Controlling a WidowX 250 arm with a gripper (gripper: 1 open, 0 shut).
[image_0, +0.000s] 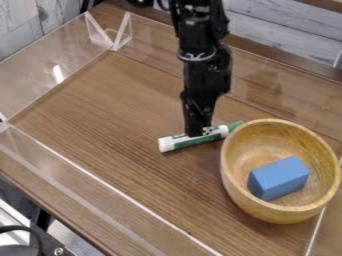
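The black gripper (199, 128) hangs from the arm at the centre, its tips low over a slim white and green tube (179, 142) that lies on the wooden table (107, 130). Whether anything sits between the fingertips is hard to tell; the fingers look close together. To the right, a tan bowl (315, 200) holds a blue block (278, 177).
Clear plastic panels border the table at the left, and white brackets (110, 30) stand at the back left. The left half of the tabletop is free. A black cable shows at the lower left.
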